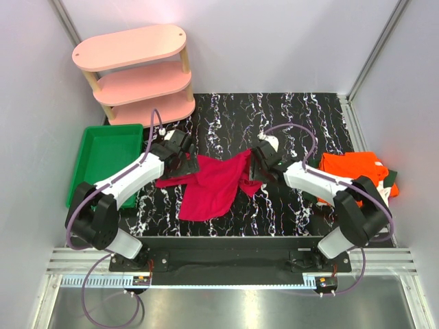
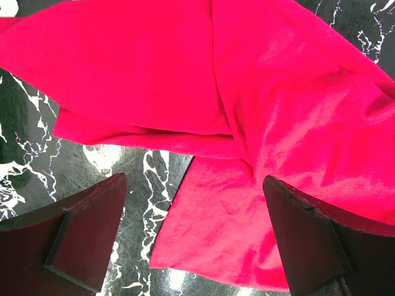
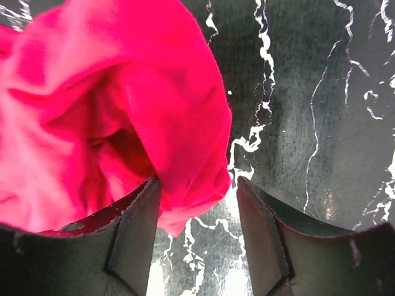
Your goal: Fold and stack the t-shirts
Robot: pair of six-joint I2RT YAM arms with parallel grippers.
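Observation:
A red t-shirt [image 1: 212, 188] lies crumpled in the middle of the dark marbled table, with a loose flap toward the front. In the left wrist view its cloth [image 2: 142, 61] spreads below the fingers. My left gripper [image 1: 186, 169] is over the shirt's left part, wide open with nothing held. At the shirt's right edge is my right gripper, part open. A folded corner of the red cloth [image 3: 185, 142] reaches between its fingers, with bare table beyond; the fingers are not closed on it.
An empty green tray [image 1: 113, 147] stands on the left, below a pink shelf [image 1: 140, 79]. Orange cloth [image 1: 353, 166] and other garments are piled at the right edge. Bare table [image 1: 288, 106] lies at the back right.

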